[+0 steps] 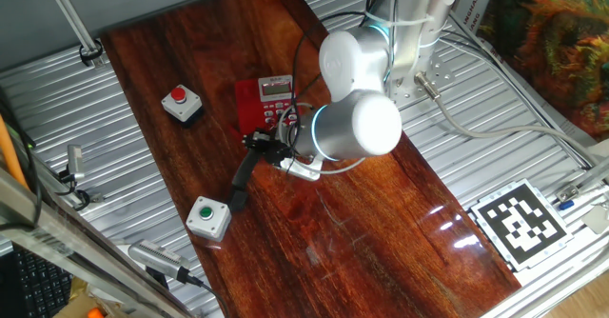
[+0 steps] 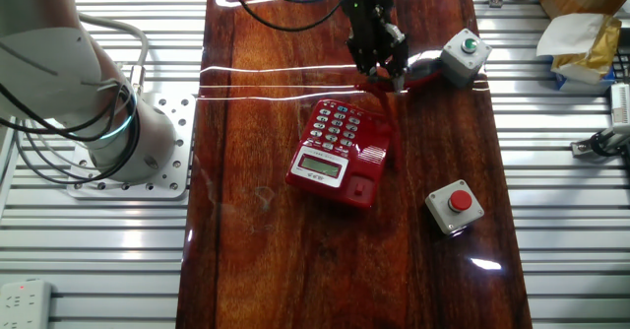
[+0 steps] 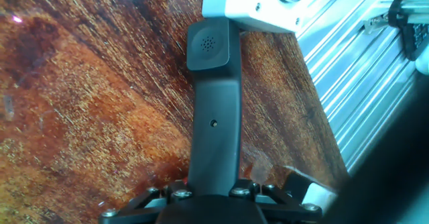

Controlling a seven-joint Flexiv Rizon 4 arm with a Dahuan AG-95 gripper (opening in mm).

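A dark telephone handset (image 3: 216, 130) runs up the wrist view, its speaker end beside the white box with the green button (image 3: 268, 3); whether they touch I cannot tell. My gripper is shut on the handset, with fingers at both sides of its lower part. In exterior view 1 the gripper (image 1: 266, 147) is just off the corner of the red telephone base (image 1: 249, 107), and the handset (image 1: 245, 174) slants from it toward the green-button box (image 1: 208, 219). The base (image 2: 369, 152) shows its keypad and display in exterior view 2.
A white box with a red button (image 1: 181, 103) stands on the wooden table (image 1: 381, 251), apart from the phone. Cables loop around the arm. The table's front right part is clear; a marker board (image 1: 520, 225) lies beyond its edge.
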